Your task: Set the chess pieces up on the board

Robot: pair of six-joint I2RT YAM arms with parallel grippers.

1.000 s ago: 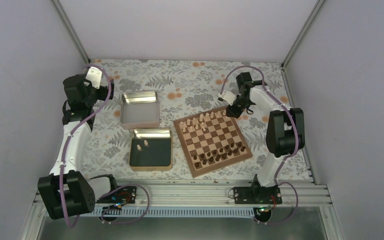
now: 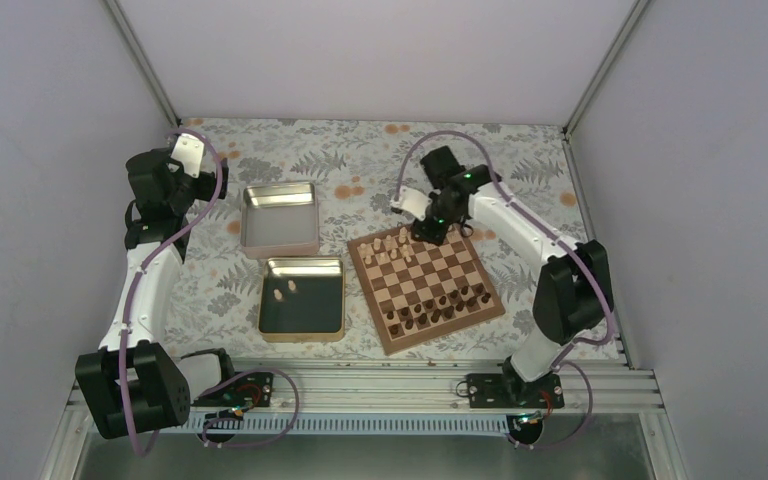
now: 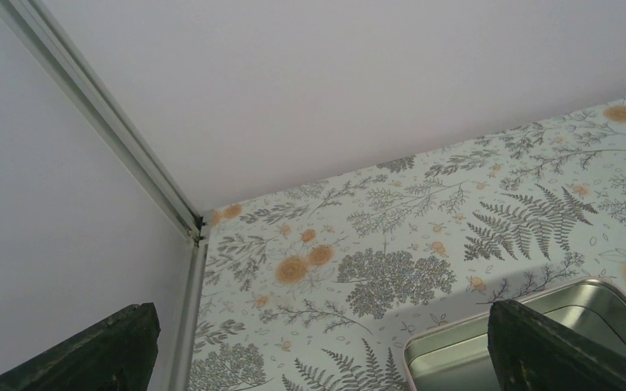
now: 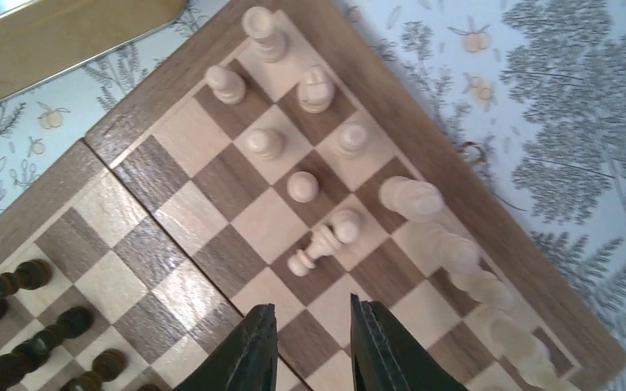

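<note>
On the chessboard (image 2: 435,268), dark pieces (image 4: 110,364) line the near side and light pieces (image 4: 410,198) the far side. One light pawn (image 4: 324,243) lies on its side ahead of the upright ones. My right gripper hovers over the board's far part, fingers part-way apart and no piece between them; from the top it hides some light pieces. Two more light pieces (image 2: 292,287) lie in the dark-floored tray (image 2: 303,335). Far off at the left, my left gripper is wide open and empty, above the cloth.
An empty metal tray (image 2: 280,214) stands behind the dark-floored one, left of the board. The patterned cloth (image 2: 350,160) is bare along the back. Upright light pieces stand behind the fallen pawn, with empty squares in front of it.
My right arm has swung left, from the board's far right corner to above the far rows. The left arm and the trays stay as they were.
</note>
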